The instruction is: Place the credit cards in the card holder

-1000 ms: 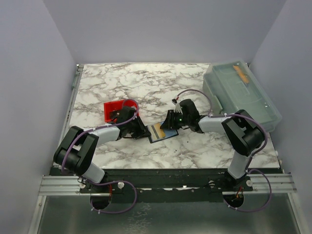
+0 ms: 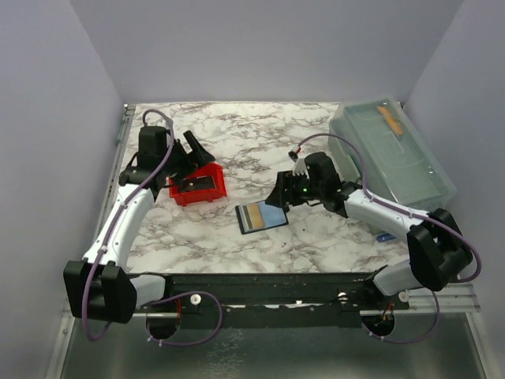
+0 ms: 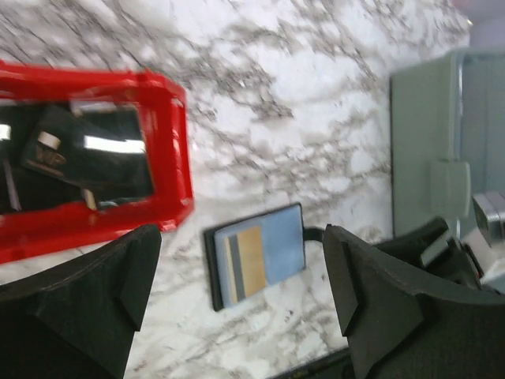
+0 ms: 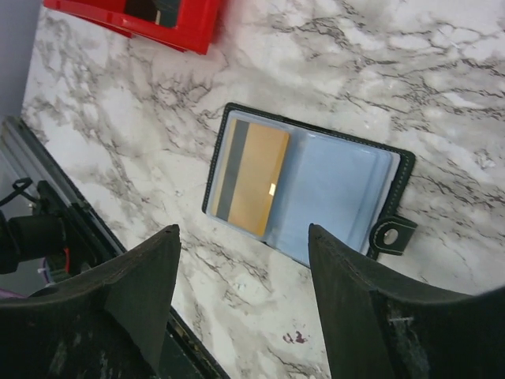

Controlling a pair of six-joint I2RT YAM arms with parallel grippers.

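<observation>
The card holder [image 2: 261,215] lies open on the marble table, with tan and light blue cards on it [image 4: 256,170]. In the top view my left gripper [image 2: 189,146] is raised near the red basket [image 2: 213,189], open and empty; its fingers frame the holder from above in the left wrist view. My right gripper [image 2: 280,189] is open, just above and behind the holder, nothing between its fingers.
A translucent green bin [image 2: 394,158] stands along the table's right side. Dark items lie inside the red basket. The back middle and front left of the table are clear.
My left arm has risen and swung back from beside the holder to near the basket. My right gripper has lifted slightly. The holder has shifted a little since about a second ago.
</observation>
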